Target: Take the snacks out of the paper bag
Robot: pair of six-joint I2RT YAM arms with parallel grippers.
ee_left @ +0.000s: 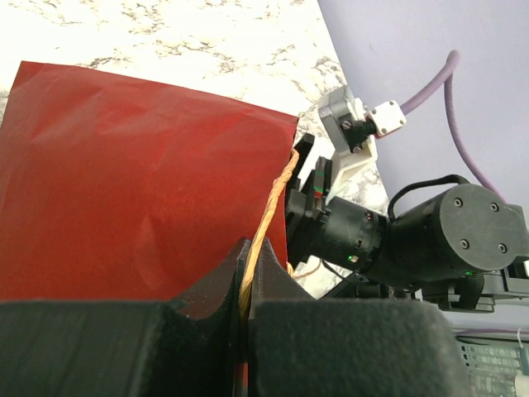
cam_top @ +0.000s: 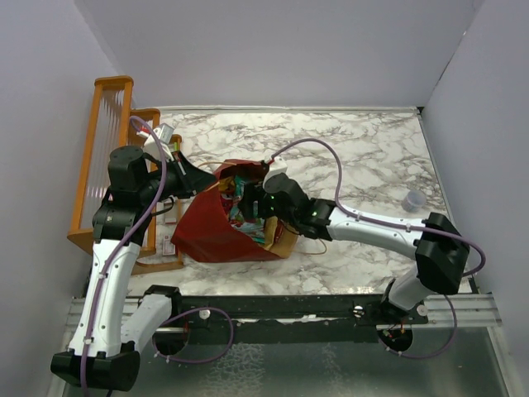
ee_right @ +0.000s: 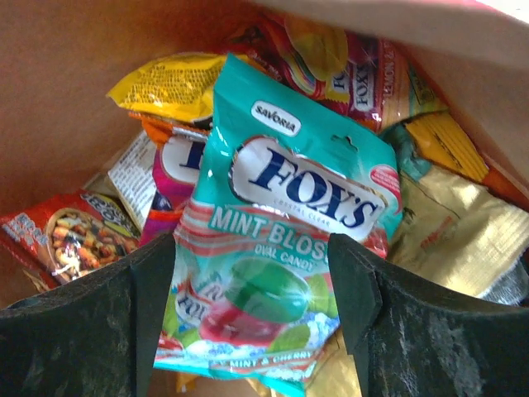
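Note:
The red paper bag [cam_top: 207,227] lies on the marble table with its mouth facing right. My left gripper is shut on its twisted tan handle [ee_left: 269,211], which runs up between the fingers. Inside, a teal Fox's mint candy pack [ee_right: 273,198] lies face up on other snacks. My right gripper is open in the bag mouth, one finger [ee_right: 136,306] on each side of the pack's lower part. Whether the fingers touch the pack I cannot tell.
Around the teal pack are a yellow packet [ee_right: 169,87], a red packet [ee_right: 74,236] and a gold packet [ee_right: 450,223]. A wooden rack [cam_top: 103,149] stands at the left. A clear cup [cam_top: 414,200] sits far right; the table between is clear.

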